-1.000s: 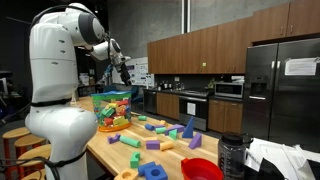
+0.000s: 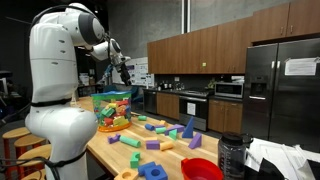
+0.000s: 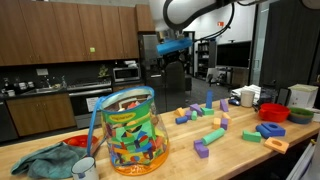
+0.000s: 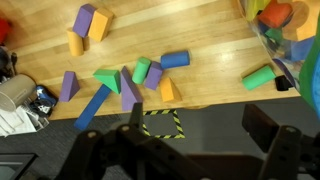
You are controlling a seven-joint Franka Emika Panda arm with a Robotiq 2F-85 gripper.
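Note:
Wide apart, the two dark fingers of my gripper have nothing between them in the wrist view. High over the table's edge, the gripper [image 3: 178,50] is clear of every block. Loose blocks lie below it in the wrist view: a blue cylinder [image 4: 175,59], an orange wedge [image 4: 168,91], a purple wedge [image 4: 129,92], a green triangle [image 4: 107,77] and a long blue block [image 4: 92,106]. A green cylinder [image 4: 258,77] lies apart, near the clear tub. That tub, with a blue rim [image 3: 126,98], holds many coloured blocks.
A red bowl [image 2: 200,168] stands near a blue block [image 2: 153,171] and an orange ring [image 2: 127,174]. Beside the tub are a white mug [image 3: 84,169] and a grey-green cloth [image 3: 50,160]. Bare wood [image 3: 235,155] shows among the scattered blocks.

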